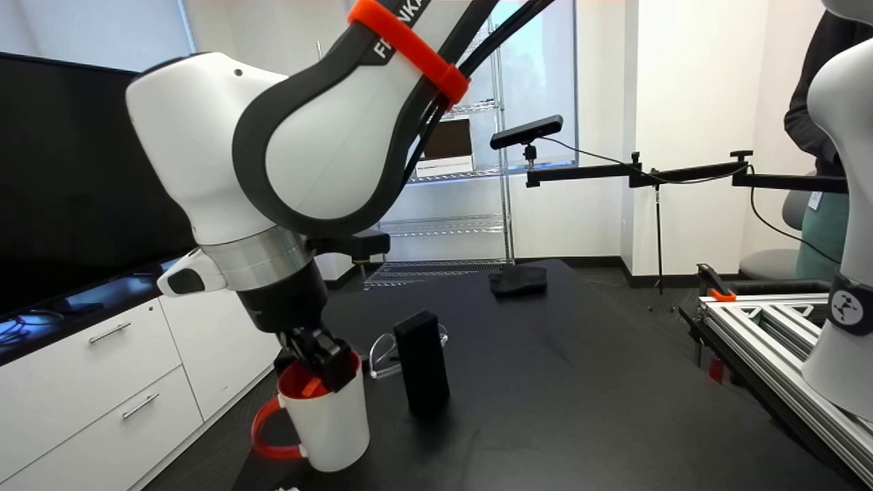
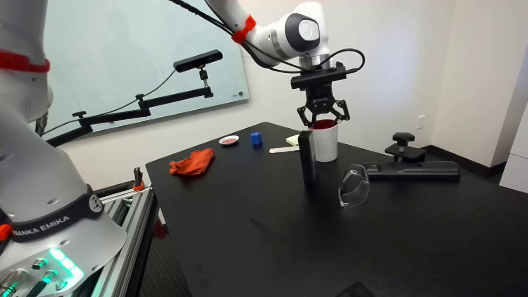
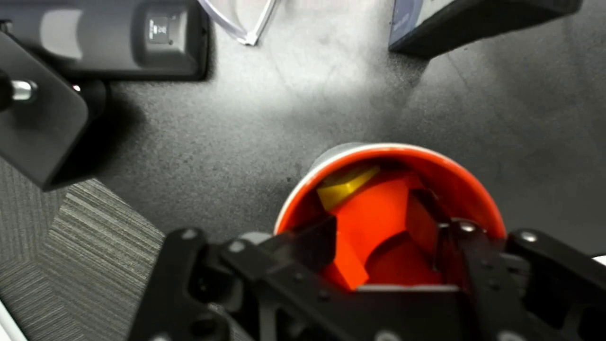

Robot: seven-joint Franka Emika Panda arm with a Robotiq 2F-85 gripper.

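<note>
A white mug (image 1: pixel 331 429) with a red inside and red handle stands on the black table. My gripper (image 1: pixel 323 368) points down into it, its fingertips below the rim. In the second exterior view the gripper (image 2: pixel 321 121) hangs over the mug (image 2: pixel 325 143), its linkages spread. Seen from the wrist, the fingers are part open, with one dark finger (image 3: pixel 319 241) to each side of an orange block (image 3: pixel 372 213) inside the mug. A yellow piece (image 3: pixel 346 187) lies against the inner wall. Whether the fingers touch the block cannot be made out.
A black upright box (image 2: pixel 307 157) stands close beside the mug, with clear glasses (image 2: pixel 354 187) nearby. A clamped black bar (image 2: pixel 414 170) lies along the table edge. Farther off are an orange cloth (image 2: pixel 193 162), a blue block (image 2: pixel 255 138) and a small dish (image 2: pixel 228 140). The table's middle is clear.
</note>
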